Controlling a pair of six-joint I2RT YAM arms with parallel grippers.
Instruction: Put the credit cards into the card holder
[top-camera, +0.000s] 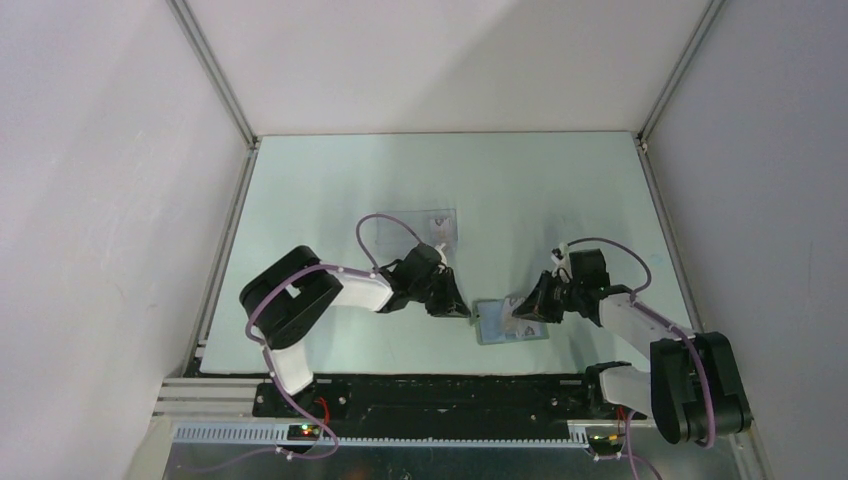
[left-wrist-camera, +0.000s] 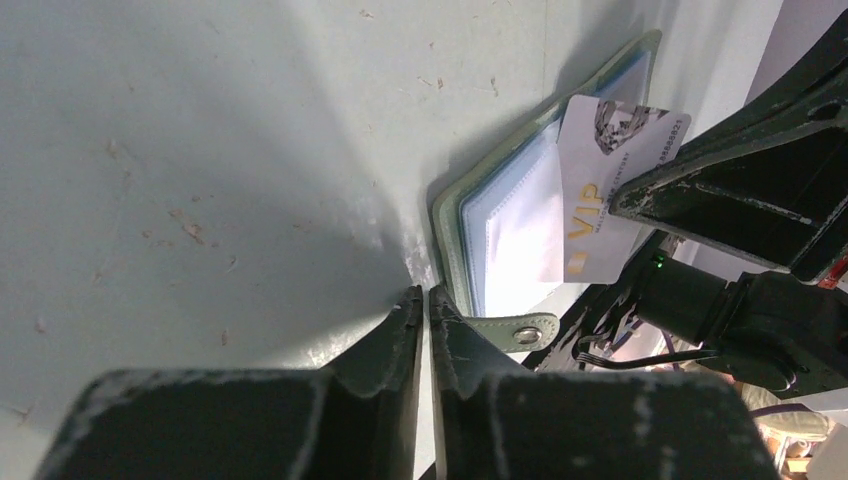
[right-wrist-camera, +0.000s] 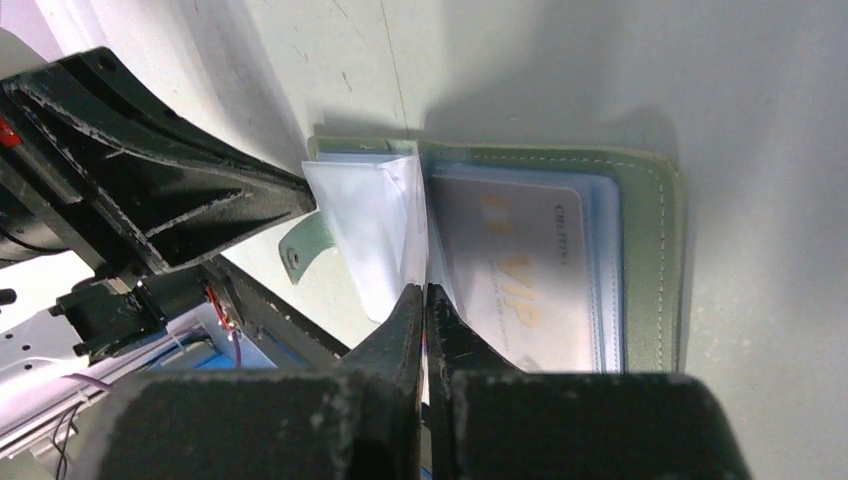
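The grey-green card holder (top-camera: 487, 334) lies open on the table, its clear sleeves facing up and its snap strap (left-wrist-camera: 530, 331) at one end. A VIP card (right-wrist-camera: 528, 270) shows through a sleeve. My right gripper is shut on another white VIP card, which stands tilted above the sleeves, seen nearly edge-on in the right wrist view. My left gripper is at the holder's strap end, its fingers close together with a narrow gap. Whether the holder's edge lies between them is unclear.
A clear tray (top-camera: 398, 216) with a card (top-camera: 441, 228) at its right end sits farther back, behind the left arm. Both grippers are close together over the holder. The table's back and left areas are otherwise clear.
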